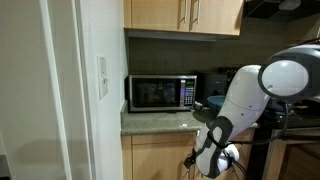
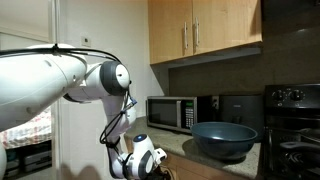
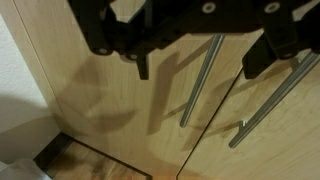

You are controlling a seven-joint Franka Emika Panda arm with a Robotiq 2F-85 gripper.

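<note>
In the wrist view my gripper is open in front of pale wooden lower cabinet doors, its black fingers [image 3: 142,66] wide apart. One metal bar handle [image 3: 200,88] shows in the gap between them, and I cannot tell how far ahead it is. A second bar handle [image 3: 268,108] slants past the right finger, on the other side of the dark seam between the doors. From exterior view 1, the arm's white wrist [image 1: 210,158] hangs low before the cabinet front [image 1: 155,158], below the counter.
A grey counter [image 1: 150,123] runs above the doors, carrying a microwave [image 1: 160,93]. Near the counter's edge sits a large dark blue bowl [image 2: 224,138], with a stove [image 2: 290,130] to its right. A white wall [image 1: 105,90] bounds the left side.
</note>
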